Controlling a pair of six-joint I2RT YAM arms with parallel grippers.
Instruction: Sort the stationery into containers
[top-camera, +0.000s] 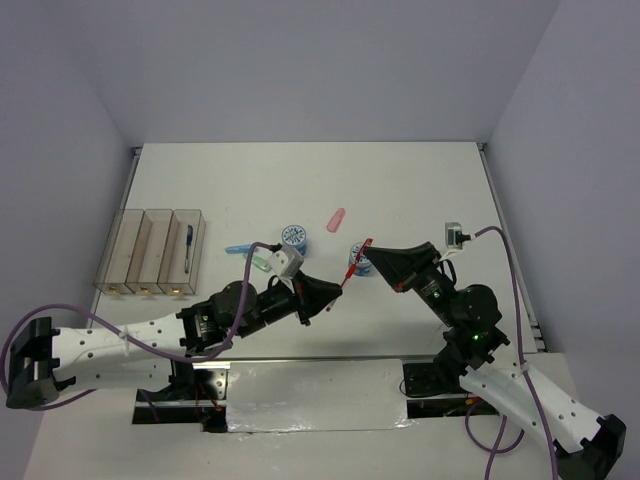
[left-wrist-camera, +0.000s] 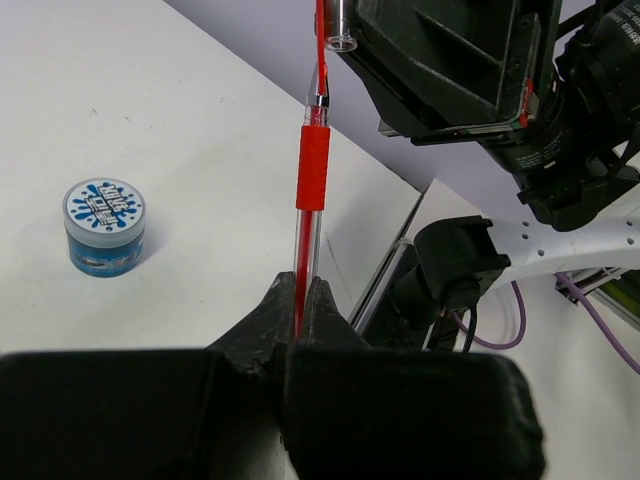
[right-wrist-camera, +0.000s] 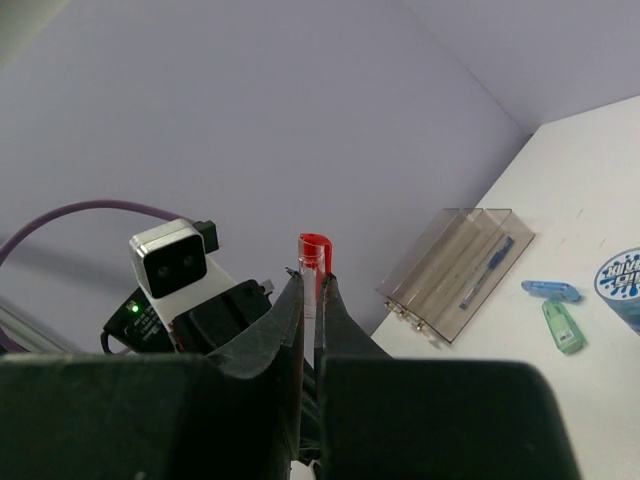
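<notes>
My left gripper (top-camera: 336, 291) is shut on a clear-bodied red pen (left-wrist-camera: 312, 168), which rises from its fingertips with the writing end up. Meeting that end is the red pen cap (right-wrist-camera: 316, 246), with my right gripper shut on it. The cap's red clip overlaps the pen's tip in the left wrist view; how far the tip sits inside cannot be told. At the left of the top view stands a clear box (top-camera: 135, 288) with three compartments, a blue pen (top-camera: 188, 246) lying in the rightmost.
Two blue-labelled tubs (top-camera: 294, 236) stand mid-table, one partly behind the right gripper. A pink item (top-camera: 336, 220), a blue item (right-wrist-camera: 551, 290) and a green item (right-wrist-camera: 563, 327) lie loose. The back of the table is clear.
</notes>
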